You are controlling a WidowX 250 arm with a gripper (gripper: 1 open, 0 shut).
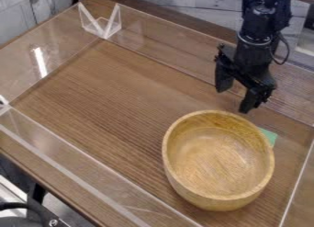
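Note:
My black gripper [240, 88] hangs low over the right side of the wooden table, behind a large pale yellow bowl [216, 162], its fingers open. I see nothing held between them. A small light green object [267, 135] lies at the bowl's back right, partly hidden by its rim.
A clear V-shaped plastic piece [98, 22] stands at the back left. The middle and left of the wooden table [92, 111] are clear, with a raised edge along the left side.

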